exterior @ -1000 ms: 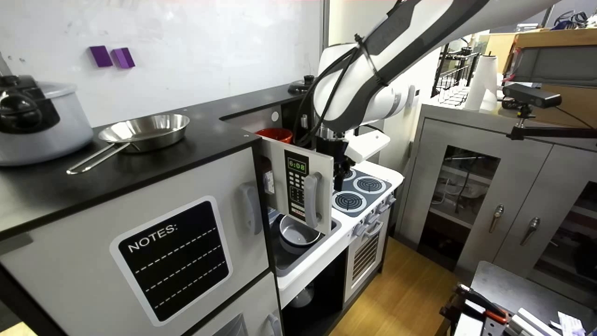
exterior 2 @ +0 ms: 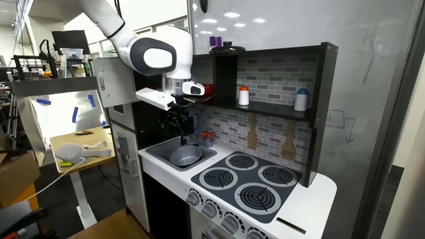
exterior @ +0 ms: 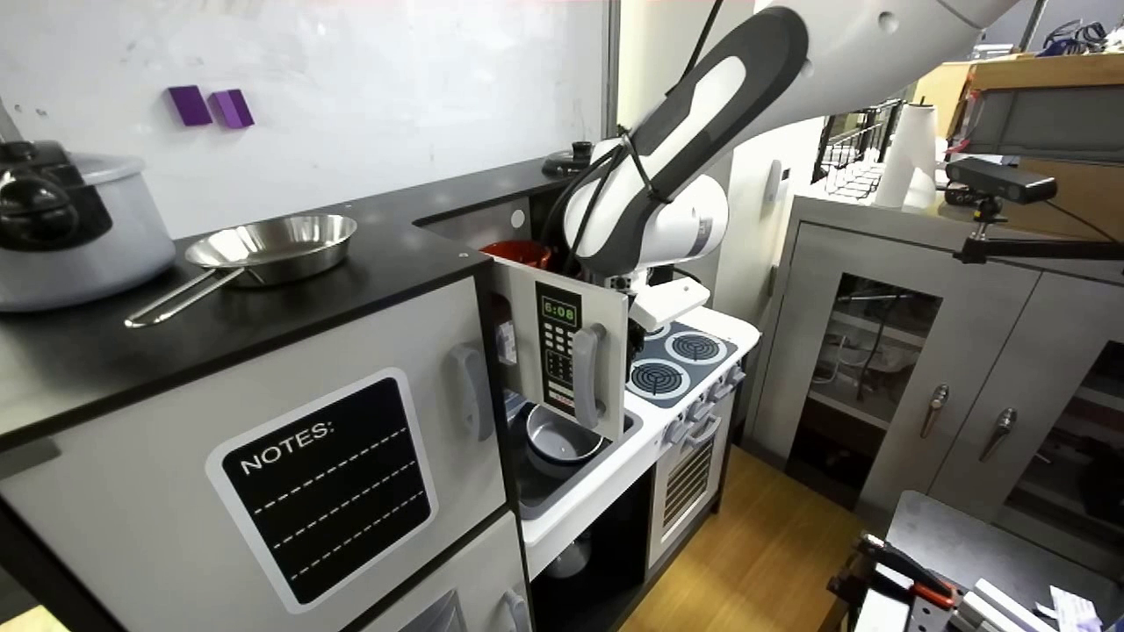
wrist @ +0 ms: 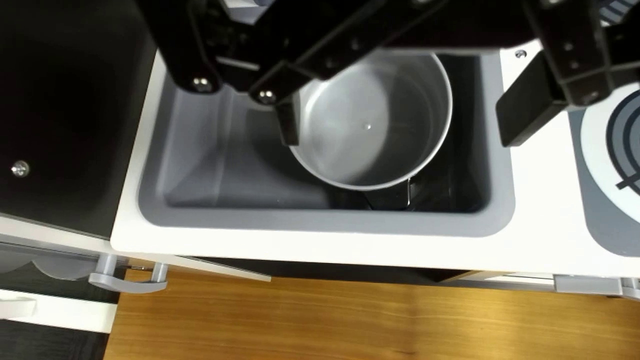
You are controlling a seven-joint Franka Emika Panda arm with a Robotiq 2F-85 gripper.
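Note:
A grey round pan (wrist: pixel 372 120) stands upright in the dark grey sink (wrist: pixel 336 219), towards its right half in the wrist view. My gripper is open above it, nothing held. One fingertip (wrist: pixel 288 125) overlaps the pan's left rim from above; the other (wrist: pixel 528 105) appears over the white counter strip beside the sink. Exterior view 2 has the gripper hanging over the back of the sink, just behind the pan (exterior 2: pixel 186 155). In exterior view 1 the open microwave door (exterior: pixel 590 342) hides most of the fingers, with part of the pan (exterior: pixel 561 434) visible below.
Beside the sink lies a bare stove top (exterior 2: pixel 247 185). A faucet with a red handle (exterior 2: pixel 208 135) stands at the sink's back. Above the stove, a shelf (exterior 2: pixel 255 107) carries two shakers. The steel skillet (exterior: pixel 276 247) rests on the black top.
The arm has come lower and shifted slightly left in exterior view 1, still partly behind the microwave door. The pan and the door have stayed in place.

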